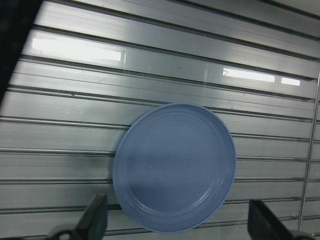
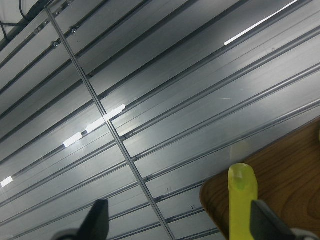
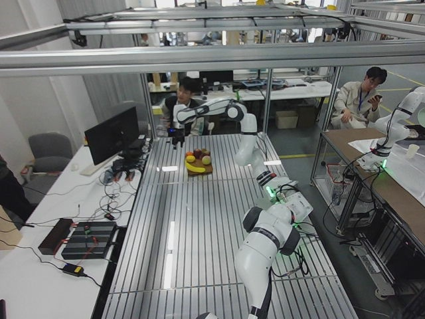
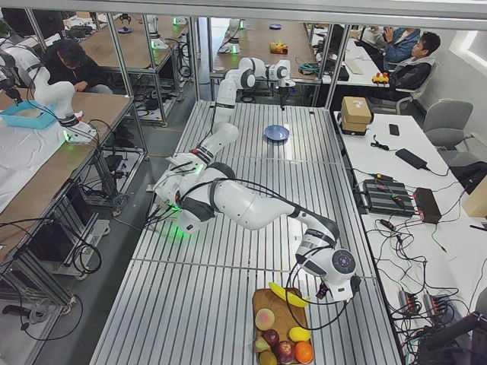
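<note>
A wooden board (image 4: pixel 262 304) holds a banana (image 4: pixel 289 295), a lemon (image 4: pixel 300 334), an orange (image 4: pixel 303 352) and several other fruits; in the right wrist view the banana (image 2: pixel 242 195) lies on the board's edge at lower right. My right gripper is open above the board's side, its fingers apart with nothing seen gripped. My left gripper is open over a blue plate (image 1: pixel 174 167), which in the camera right view (image 4: pixel 276 132) sits at the far end of the slatted table.
The slatted table (image 3: pixel 179 232) is largely bare between board and plate. A side table (image 3: pixel 40 286) with cables, electronics and a monitor (image 3: pixel 113 133) runs along one side; frame posts and another robot's table stand on the other.
</note>
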